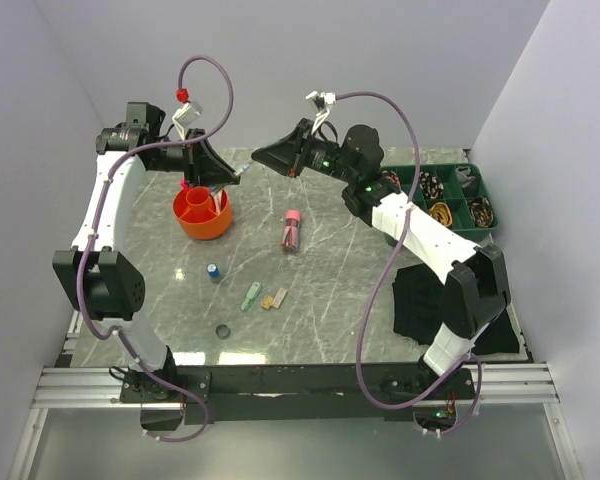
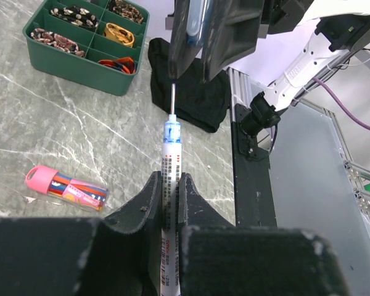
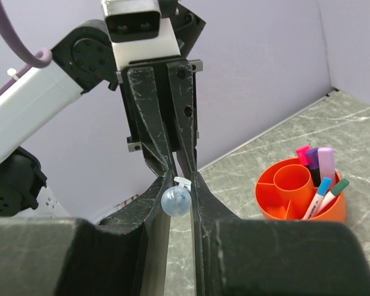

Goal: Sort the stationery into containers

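Observation:
A slim white pen with a blue collar and bare metal tip stands between the fingers of my left gripper, which is shut on it. Facing it in the air, my right gripper has a clear, bluish pen cap between its fingertips. In the left wrist view that cap sits just above the pen's tip; whether they touch cannot be told. Below the left gripper stands the round orange organiser, with several markers in one side.
On the marble table lie a pink-capped pouch, a blue-and-white bottle, a green item, small blocks and a dark ring. A green divided tray and black cloth occupy the right side.

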